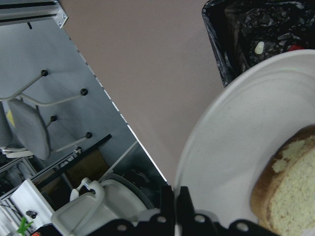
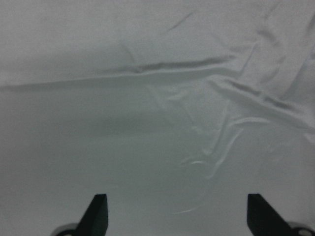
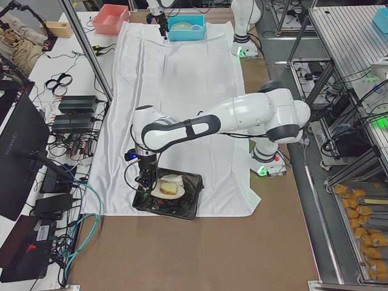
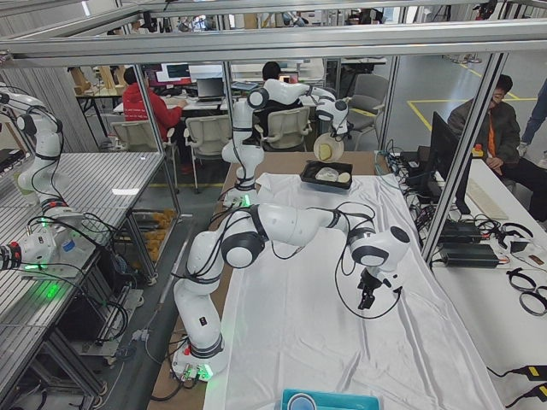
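A white plate (image 1: 216, 137) with a bread slice (image 1: 290, 191) on it is held by its rim in my left gripper, over the black bag-lined bin (image 1: 236, 24). In the camera left view the plate (image 3: 162, 193) and bread (image 3: 168, 188) are above that bin (image 3: 188, 209); in the camera right view the plate (image 4: 329, 147) appears tilted over the bin (image 4: 309, 175). My right gripper stands open above the white cloth, nothing between its fingers.
A blue container (image 3: 186, 35) stands at the far end of the cloth (image 3: 176, 79). Brown table surface (image 3: 200, 254) beside the bin is clear. A metal frame post (image 4: 427, 213) borders the workspace.
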